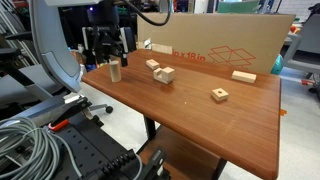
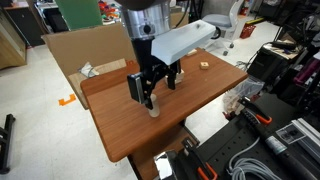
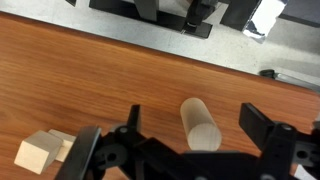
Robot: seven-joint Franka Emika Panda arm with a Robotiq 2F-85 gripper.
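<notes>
A pale wooden cylinder (image 1: 115, 71) stands upright near the left end of the brown table. Over it hangs my gripper (image 1: 115, 57), open, its fingertips close to the cylinder's top. From the wrist camera the cylinder (image 3: 201, 127) shows between the two dark fingers of my gripper, with clear space on either side. In one exterior view the cylinder (image 2: 154, 107) is seen below the arm, partly beside a finger. Neither finger touches it.
Wooden blocks (image 1: 165, 75) sit right of the cylinder, and more blocks (image 1: 219, 95) lie farther along the table (image 1: 245, 120). A large cardboard panel (image 1: 215, 38) stands behind. The right front of the table is free.
</notes>
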